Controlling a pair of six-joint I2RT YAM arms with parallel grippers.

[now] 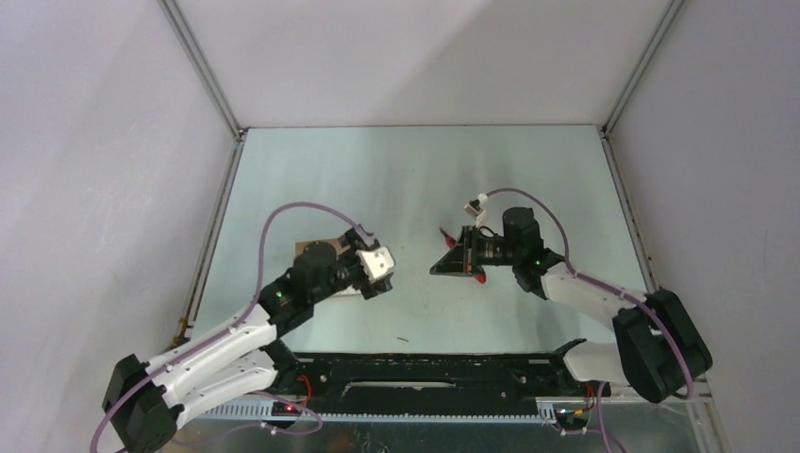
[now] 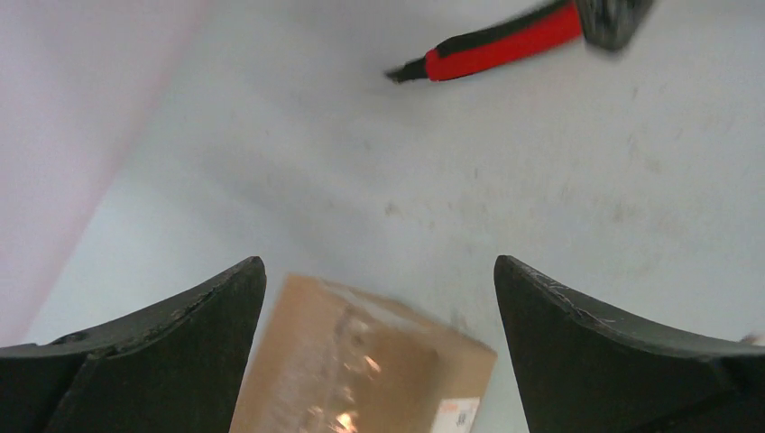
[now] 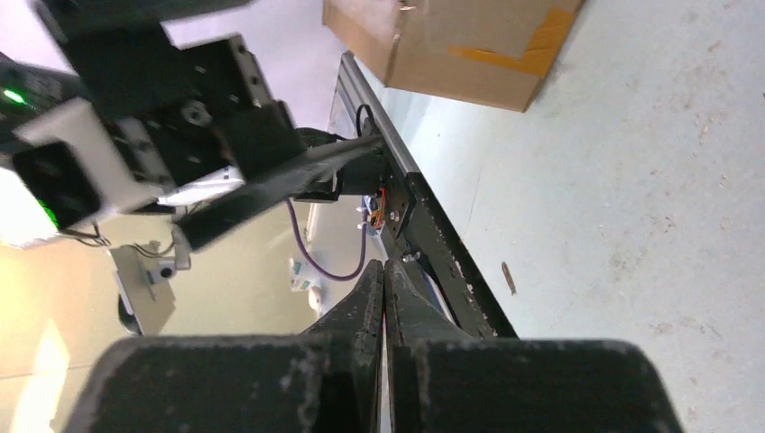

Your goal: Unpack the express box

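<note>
The red and black box cutter [image 2: 505, 43] lies across the upper part of the left wrist view, its dark pointed end to the left. In the top view its red body [image 1: 480, 277] shows on both sides of my right gripper [image 1: 455, 262], which hides its middle. The right wrist view shows that gripper's fingers pressed together, nothing between them. The taped cardboard box [image 2: 361, 365] sits askew in the left wrist view between the spread fingers of my left gripper. Pale surface shows between the box's right side and the right finger. Its lower part is out of view.
A small brown scrap [image 1: 403, 340] lies near the front of the pale table [image 1: 425, 170]. White walls enclose the back and sides. The table's far half is clear. A black front edge [image 3: 451, 253] runs past the box in the right wrist view.
</note>
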